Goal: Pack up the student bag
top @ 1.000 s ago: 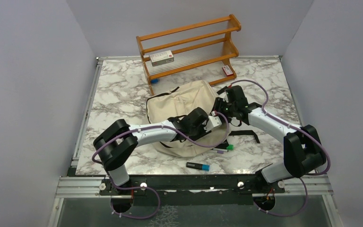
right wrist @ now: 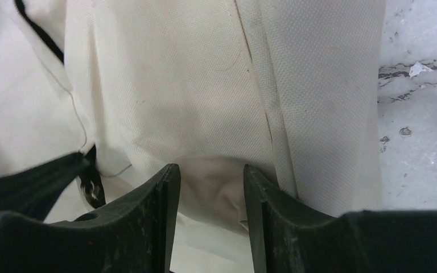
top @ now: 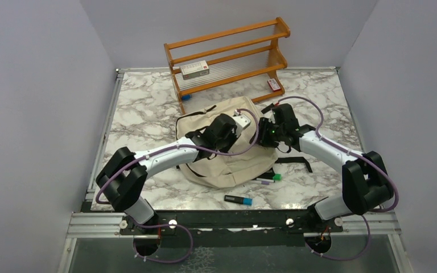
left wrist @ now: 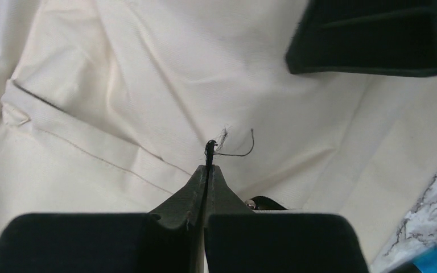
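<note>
The cream cloth bag lies flat on the marble table, creased, with a black zipper edge. My left gripper is over the bag, its fingers shut; a frayed black cord sticks out from between the tips. A dark metal-dotted zipper piece shows just beside them. My right gripper is part open at the bag's right side, with loose bag cloth visible in the gap; whether the fingers touch it I cannot tell. The left gripper's dark finger reaches in at the left of the right wrist view.
A wooden shelf stands behind, holding a white box and a small red box. A black marker with blue cap lies in front of the bag; a green-ended item and black strap lie to its right. The table's left is clear.
My left arm has drawn back leftward along the bag, away from the right gripper. The right arm, the bag and the items around it look almost unmoved.
</note>
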